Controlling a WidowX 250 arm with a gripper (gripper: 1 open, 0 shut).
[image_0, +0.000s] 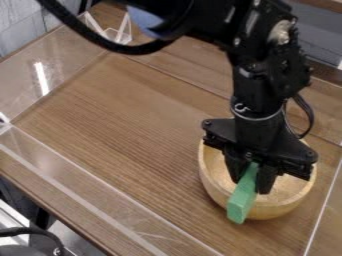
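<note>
My black gripper (254, 172) hangs low over a pale yellow bowl (286, 200) at the right of the tabletop, its fingers down inside the bowl. It is shut on a green object (242, 200), a slim bar-like thing that slants down toward the bowl's front. The gripper body hides much of the bowl's interior and back rim.
The wooden table (107, 140) is largely bare to the left and front. A white wire item (114, 22) sits at the back left, partly behind a cable. The table's clear-edged front runs diagonally at lower left.
</note>
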